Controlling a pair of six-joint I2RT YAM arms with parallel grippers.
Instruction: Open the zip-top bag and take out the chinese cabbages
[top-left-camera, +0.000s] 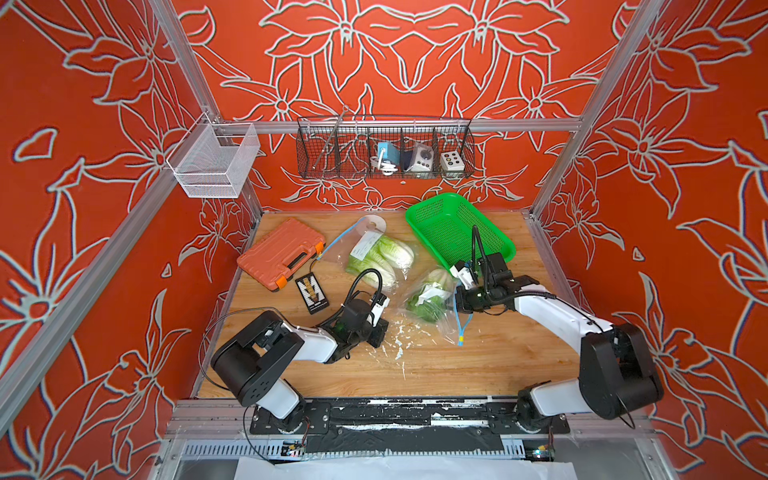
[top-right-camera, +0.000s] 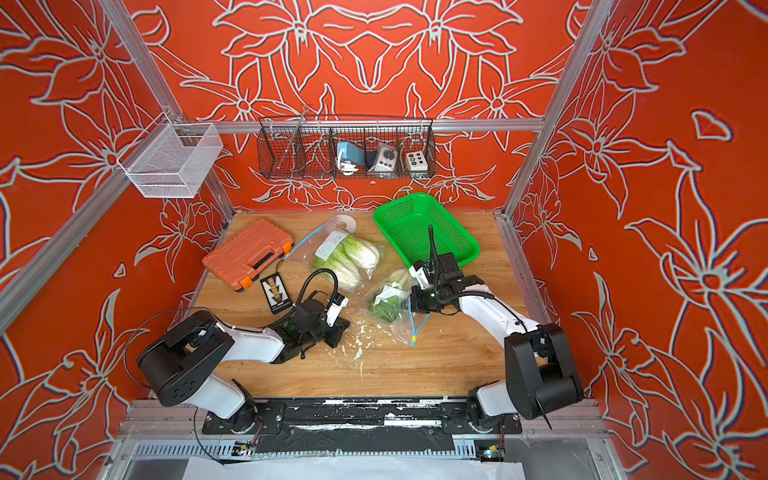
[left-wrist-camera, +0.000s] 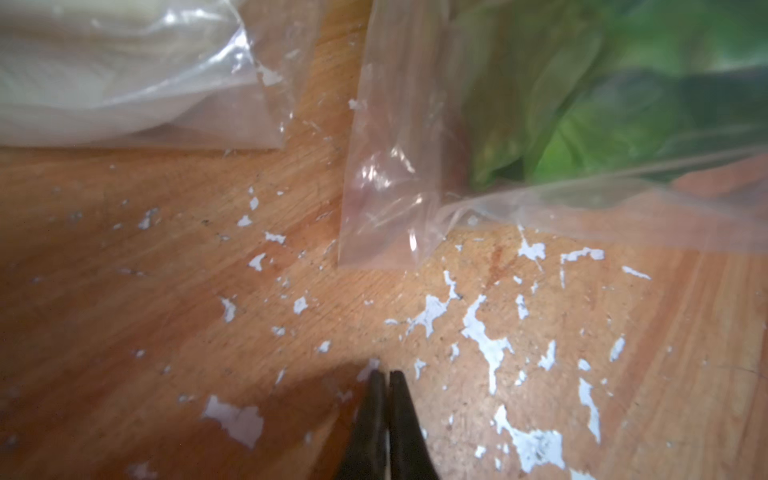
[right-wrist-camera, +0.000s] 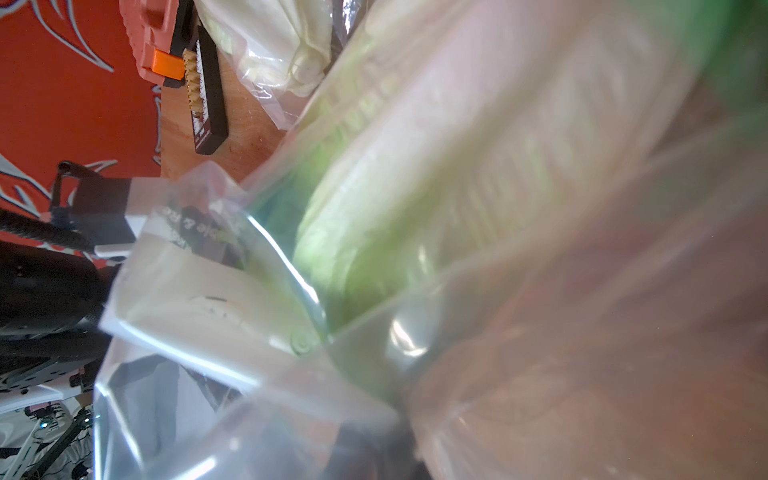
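A clear zip bag with a leafy cabbage (top-left-camera: 428, 304) lies mid-table, its blue zip strip (top-left-camera: 461, 328) hanging at its right end. Another bag of pale cabbages (top-right-camera: 344, 260) lies behind it, further left. My right gripper (top-left-camera: 460, 299) is at the zip end of the front bag; clear plastic fills the right wrist view and hides its fingertips, so what lies between them is unclear. My left gripper is shut with nothing visible between its fingers, low over the wood in front of both bags.
A green basket (top-left-camera: 488, 228) stands at the back right. An orange case (top-left-camera: 276, 248) and a small black tool set (top-left-camera: 312, 292) lie at the left. Wire baskets hang on the walls. The table's front middle is clear apart from white flecks.
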